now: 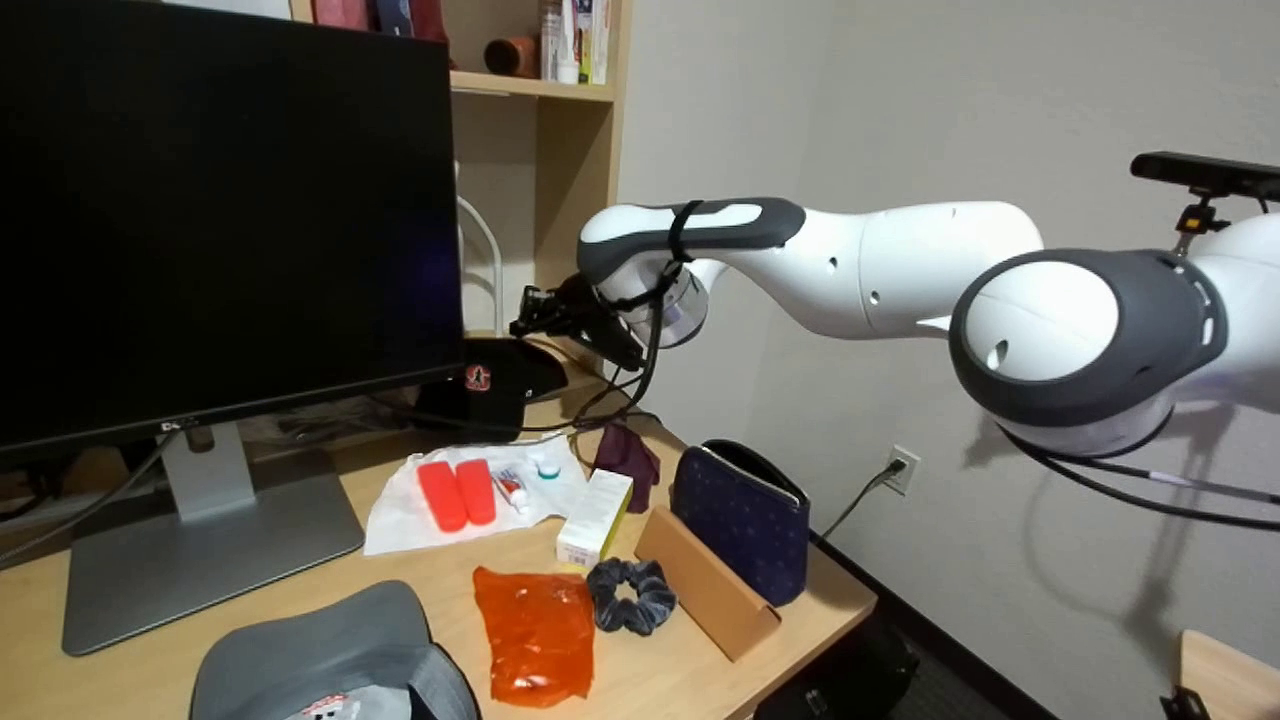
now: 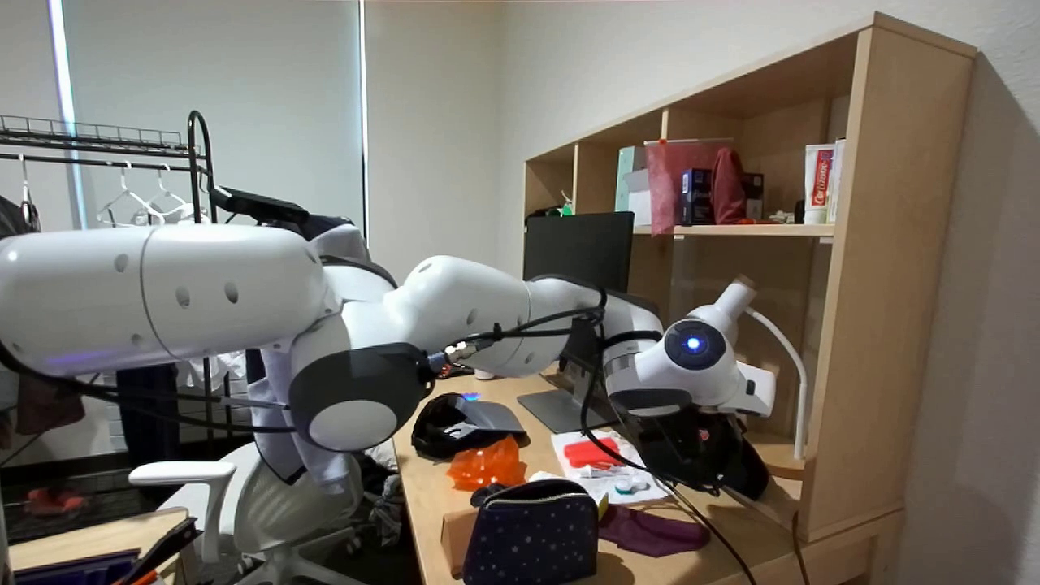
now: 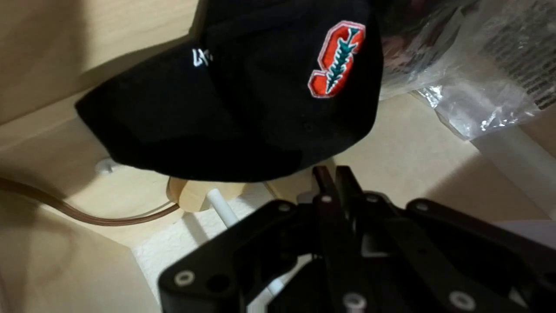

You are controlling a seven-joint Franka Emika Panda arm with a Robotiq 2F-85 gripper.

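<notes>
A black cap [image 3: 250, 120] with a red-and-green tree logo fills the upper middle of the wrist view. In exterior view 1 the cap [image 1: 480, 402] is at the back of the desk, right of the monitor, its logo facing out. My gripper has its two fingers nearly together, only a thin gap showing and nothing visible between them. Its tips are just beside the cap's near edge; whether they touch it cannot be told. From exterior view 1 my gripper [image 1: 518, 314] appears just above the cap. The arm hides the fingers in exterior view 2.
The monitor [image 1: 228, 216] stands left of the cap, and a shelf unit [image 2: 902, 292] rises by the desk's back. Clear plastic packaging [image 3: 469, 78] lies beside the cap. Nearer are a white cloth [image 1: 396, 510], a box [image 1: 594, 516], a pouch [image 1: 744, 516] and a grey cap [image 1: 318, 654].
</notes>
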